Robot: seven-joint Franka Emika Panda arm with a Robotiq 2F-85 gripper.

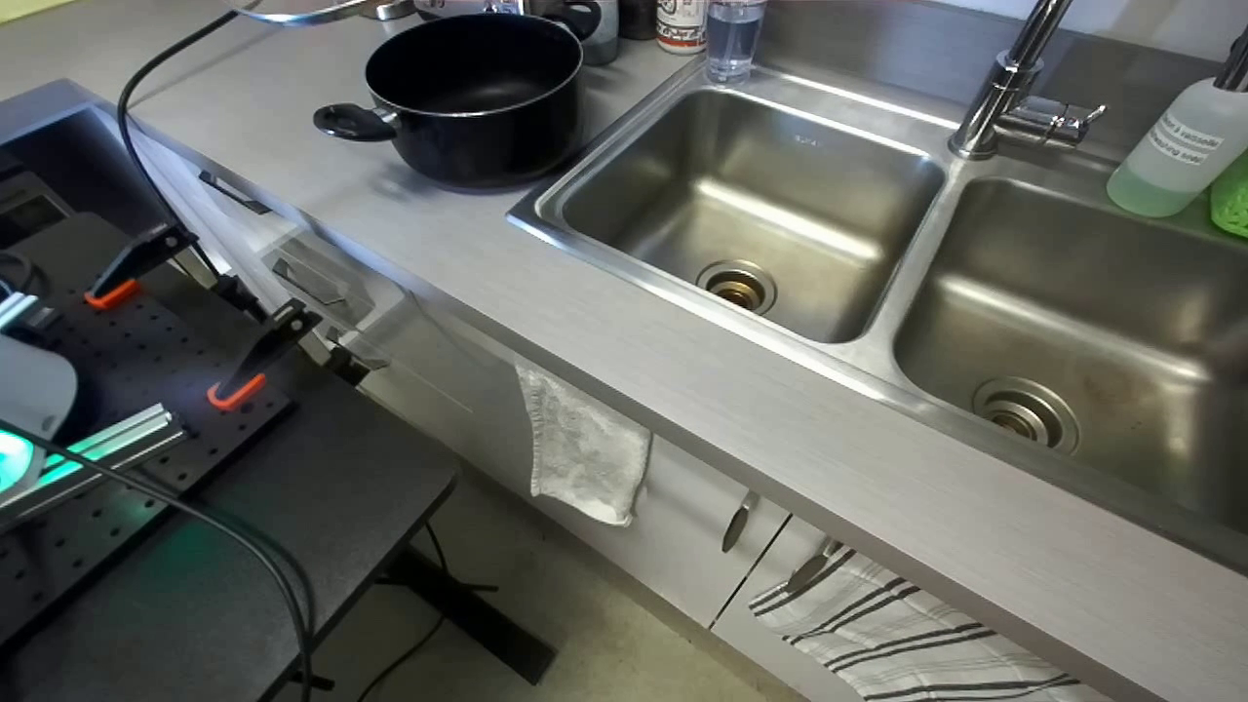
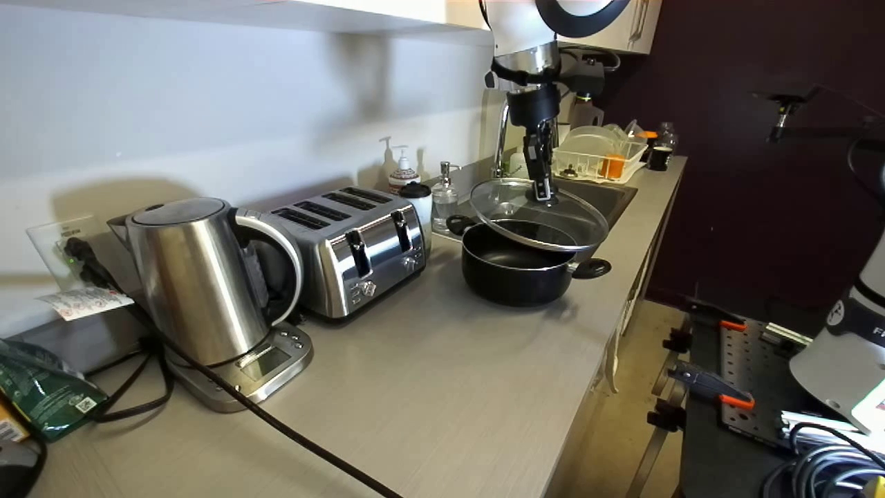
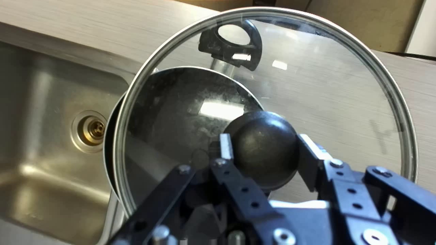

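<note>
A round glass lid (image 3: 347,94) with a metal rim hangs tilted from my gripper, which is shut on its dark ball-shaped knob (image 3: 263,134). In exterior view 2 the gripper (image 2: 543,195) points down at the lid (image 2: 572,232), which overlaps the black pot (image 2: 514,278). The lid is raised clear of the pot: exterior view 1 shows the pot (image 1: 486,146) uncovered, with only a bit of lid rim (image 1: 306,17) at the top edge. From the wrist, the lid sits off-centre, reaching right past the pot's rim. The gripper is outside exterior view 1.
A double sink (image 1: 749,222) lies beside the pot. Behind the pot stand a toaster (image 2: 357,249), soap bottle (image 2: 444,199) and clear pump soap dispenser; a steel kettle (image 2: 195,282) is at left. Countertop in front of the toaster (image 2: 431,390) is free.
</note>
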